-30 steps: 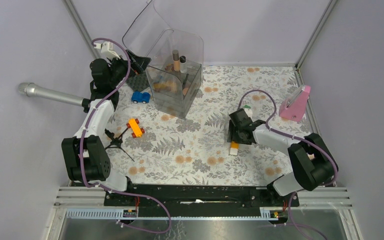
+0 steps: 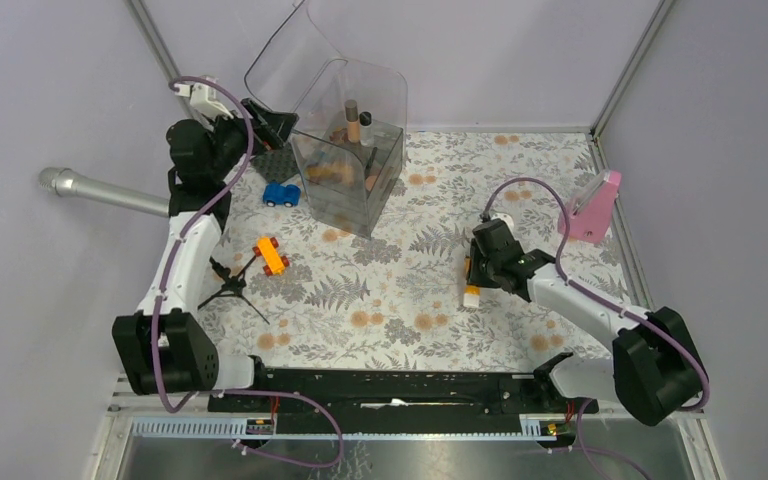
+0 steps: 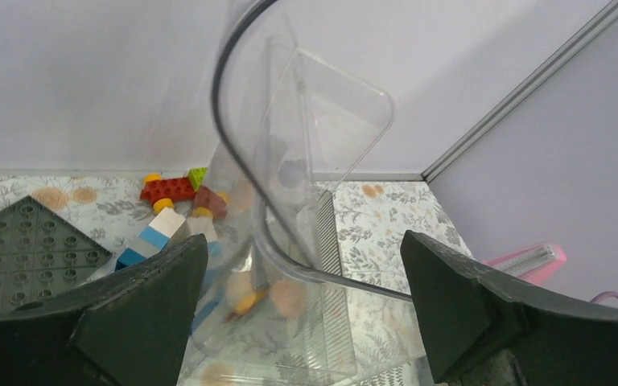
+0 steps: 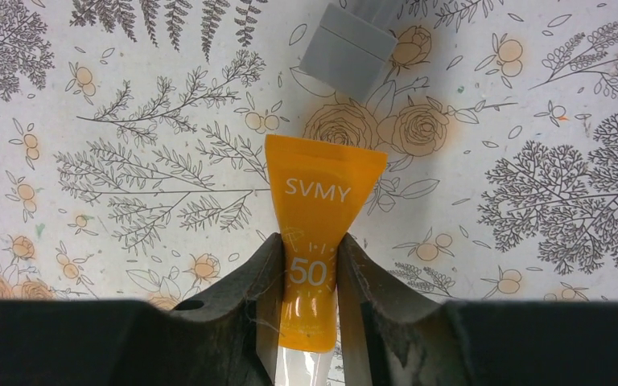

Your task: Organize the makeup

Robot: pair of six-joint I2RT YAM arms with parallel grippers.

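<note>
A clear acrylic organizer (image 2: 355,200) stands at the back centre with makeup bottles (image 2: 352,118) inside and its lid raised. My left gripper (image 2: 272,128) is open at the lid, whose dark-edged rim runs between its fingers in the left wrist view. My right gripper is shut on an orange tube (image 4: 326,173) printed "SVMY 50", with a white cap, low over the right middle of the table; in the top view the arm covers much of the tube.
A pink object (image 2: 590,210) stands at the right edge. A blue toy car (image 2: 280,195), an orange toy car (image 2: 271,257) and a black stand (image 2: 232,283) lie on the left. The front centre of the table is clear.
My right gripper and the orange tube have shifted slightly right since about a second ago, with the arm's elbow further right. The left arm has shifted slightly too.
</note>
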